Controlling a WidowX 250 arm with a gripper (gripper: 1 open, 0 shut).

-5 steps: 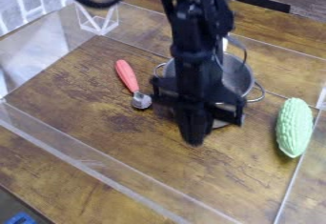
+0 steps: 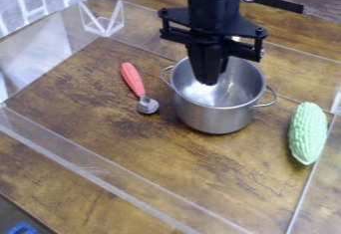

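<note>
My black gripper hangs over a steel pot with two side handles, its fingers pointing down at the pot's mouth. Whether the fingers are apart or closed is hard to make out. Left of the pot lies a red-handled utensil with a metal end. A pale green vegetable-like object, long and ridged, lies at the right.
The wooden table is bare at the front and left. Clear plastic edging runs along its left side, and something blue shows at the bottom-left corner.
My gripper has moved back and up from in front of the pot to above it, uncovering the pot's body. The utensil and green object have not moved.
</note>
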